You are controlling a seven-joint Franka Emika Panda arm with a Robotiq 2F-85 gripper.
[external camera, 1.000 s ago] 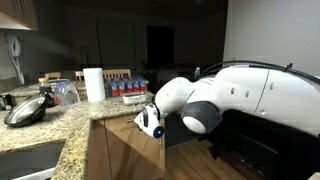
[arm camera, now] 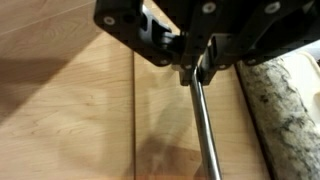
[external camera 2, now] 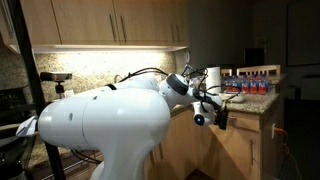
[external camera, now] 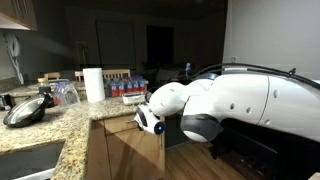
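A thin metal bar handle (arm camera: pixel 206 130) runs along a light wooden cabinet front (arm camera: pixel 165 125) in the wrist view. My gripper is shut on this bar, its dark fingers around the bar's upper end in the picture. In exterior view 1, my gripper (external camera: pixel 139 121) is at the cabinet front, just below the counter's edge. From the other side, in exterior view 2, the gripper (external camera 2: pixel 222 119) is up against the wooden front. The bar is too small to make out clearly in the exterior views.
A stone counter (external camera: pixel 72 150) runs above the cabinets, with a paper towel roll (external camera: pixel 94 84), several bottles (external camera: pixel 122 88) and a dish rack (external camera: pixel 134 99) on it. A dark pan (external camera: pixel 27 111) lies at the left. Open floor (external camera: pixel 200 164) lies at the right.
The arm's links have swung, with the dark joint shifting downward in exterior view 1. My gripper has stayed at nearly the same place by the cabinet front.
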